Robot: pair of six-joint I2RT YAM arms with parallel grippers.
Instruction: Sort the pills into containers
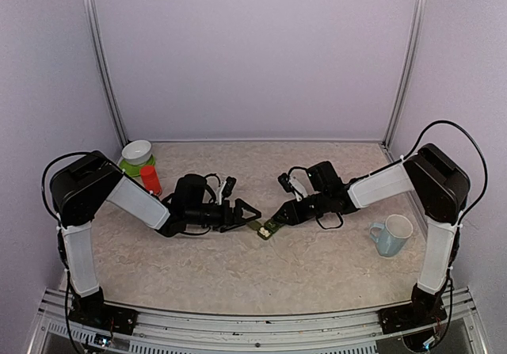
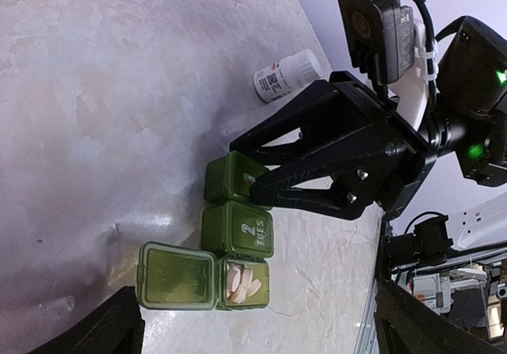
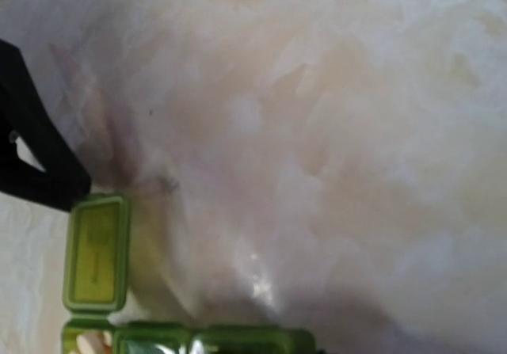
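Observation:
A green pill organizer (image 2: 237,231) lies on the table between my two grippers. Its end compartment holds several pale pills (image 2: 242,284), and that compartment's lid (image 2: 176,277) is folded back flat. The compartment marked 2 TUES is closed. My right gripper (image 1: 279,218) is shut on the closed compartment at the other end of the organizer. Close by the open lid, my left gripper (image 1: 252,218) stands open with nothing between its fingers; one of these fingers (image 3: 47,160) shows at the lid's outer edge in the right wrist view.
A white pill bottle (image 2: 287,76) is beyond the right gripper in the left wrist view. A red cup (image 1: 150,180) and a white bowl (image 1: 137,151) on a green plate (image 1: 127,169) sit at back left, a blue mug (image 1: 390,237) at right. The front of the table is clear.

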